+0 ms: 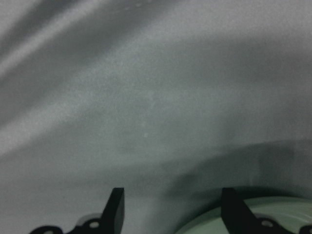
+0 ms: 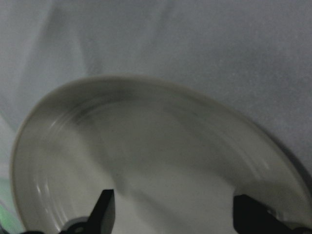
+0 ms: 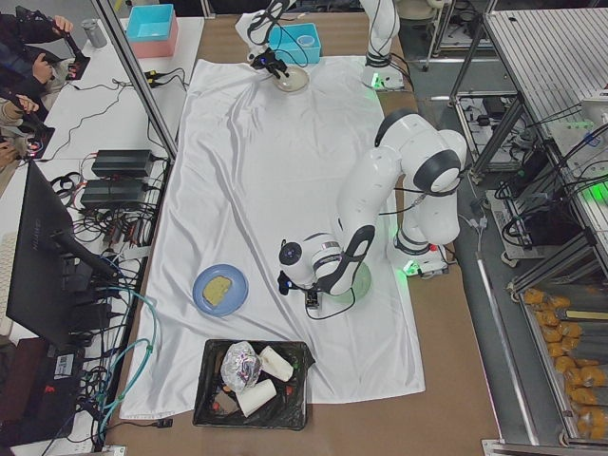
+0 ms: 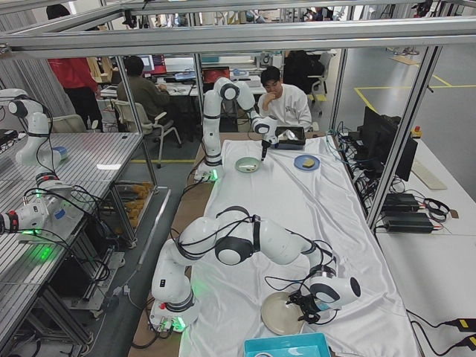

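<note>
A green plate lies under the near arm, its rim also at the bottom right of the left wrist view. My left gripper is open above white cloth beside that rim. A blue plate holds a flat yellow piece. At the other end of the cloth, my right gripper is open over a beige plate, nothing visible between its fingers.
A black tray with a foil ball and white pieces is at the near edge. A light-blue bin stands beside the beige plate. The middle of the cloth is clear.
</note>
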